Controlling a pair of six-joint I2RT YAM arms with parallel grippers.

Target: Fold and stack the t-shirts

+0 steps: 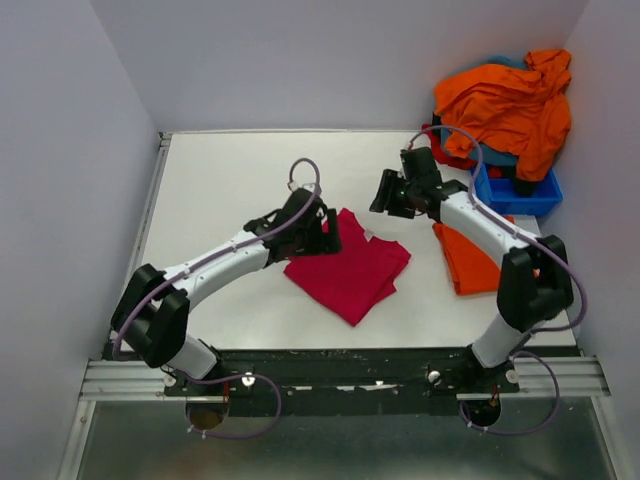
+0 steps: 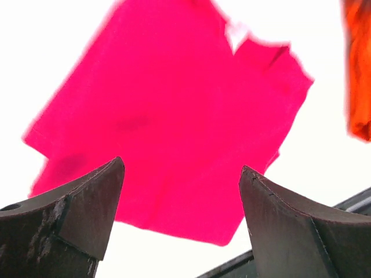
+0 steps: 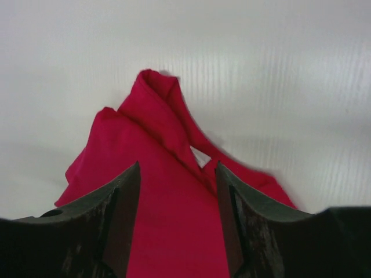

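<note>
A red t-shirt (image 1: 345,275) lies loosely spread and partly folded on the white table, its edges uneven. In the right wrist view its pointed upper corner (image 3: 159,87) and a small white tag (image 3: 200,156) show. Over the shirt's upper left part hangs my left gripper (image 1: 328,232); its fingers (image 2: 87,214) stand wide apart with only shirt far below between them. My right gripper (image 1: 392,202) is above the table just to the upper right of the shirt, its fingers (image 3: 122,202) part open and holding nothing. An orange folded shirt (image 1: 470,262) rests at the table's right side.
A blue bin (image 1: 540,198) at the back right is heaped with orange, blue and red clothes (image 1: 515,105). Bare table (image 1: 215,180) stretches across the left and back. The right forearm passes above the orange folded shirt.
</note>
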